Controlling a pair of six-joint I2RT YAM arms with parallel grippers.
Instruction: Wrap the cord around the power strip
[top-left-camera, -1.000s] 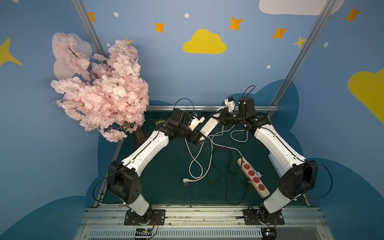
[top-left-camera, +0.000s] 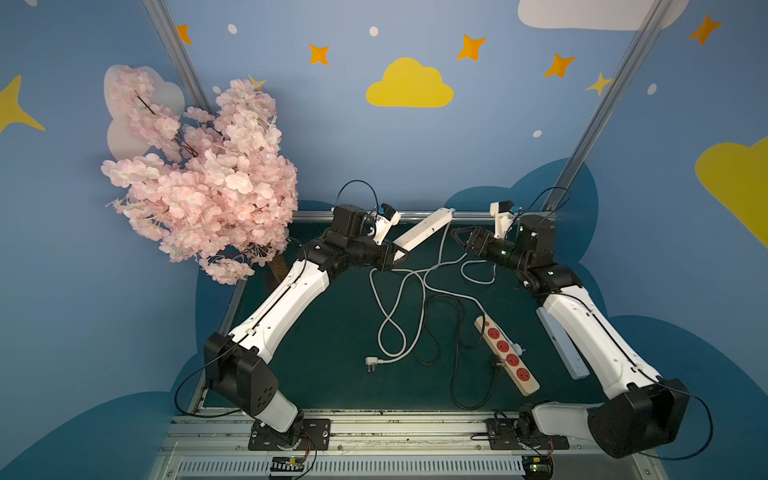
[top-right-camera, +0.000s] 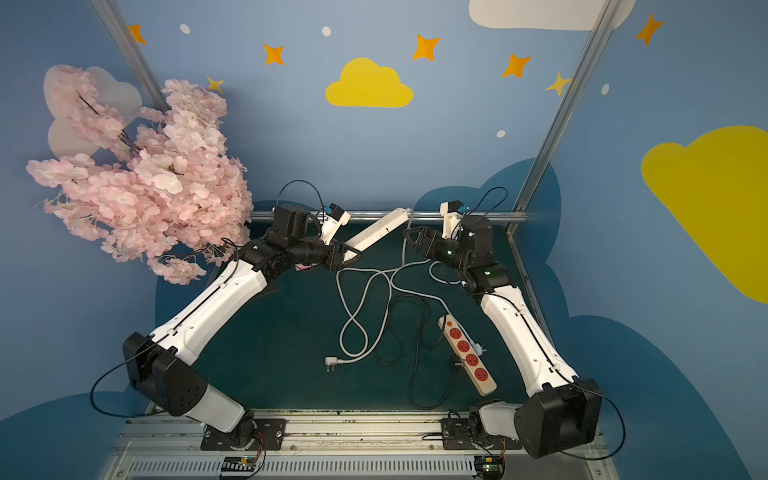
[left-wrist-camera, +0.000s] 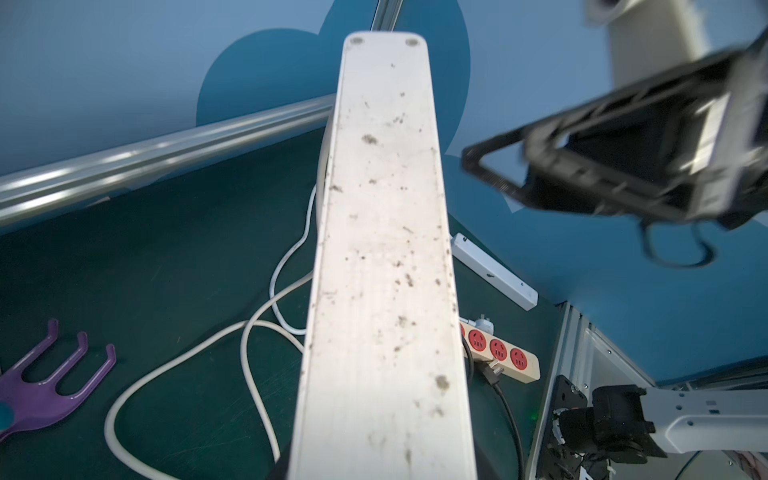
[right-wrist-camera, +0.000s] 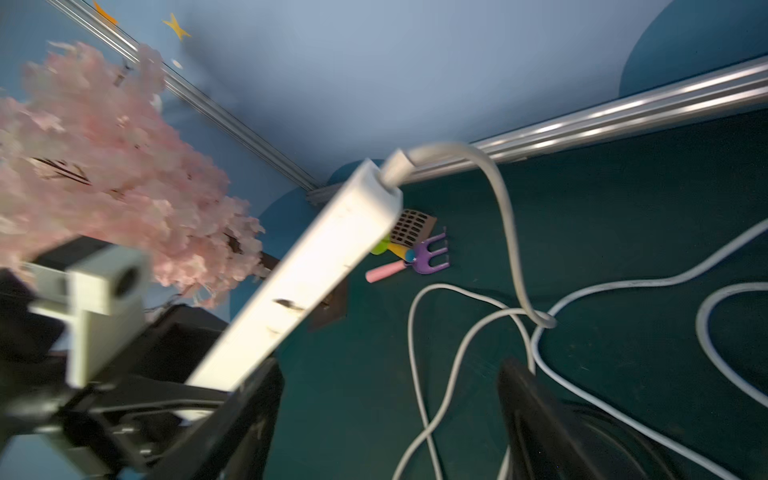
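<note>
A white power strip (top-left-camera: 423, 229) hangs above the table, slanting up to the right, with my left gripper (top-left-camera: 397, 256) shut on its lower end. Its scuffed flat face (left-wrist-camera: 384, 240) fills the middle of the left wrist view. From the upper end the white cord (right-wrist-camera: 505, 200) bends down and lies in loose loops on the table, its plug (top-left-camera: 372, 362) near the front. None of the cord shows wound round the strip. To the right of the strip's upper end, my right gripper (top-left-camera: 460, 233) is open and apart from it, with no object between its fingers.
A second strip with red sockets (top-left-camera: 507, 355) lies front right, a black cable (top-left-camera: 454, 376) plugged into it. Another white strip (top-left-camera: 562, 342) is partly under the right arm. Toy garden tools (right-wrist-camera: 416, 254) and a blossom tree (top-left-camera: 216, 176) stand back left. The front left is clear.
My right gripper has let go of the strip's upper end and drawn back to the right. The left arm has lifted slightly back and left, and the strip's far end now shows uncovered.
</note>
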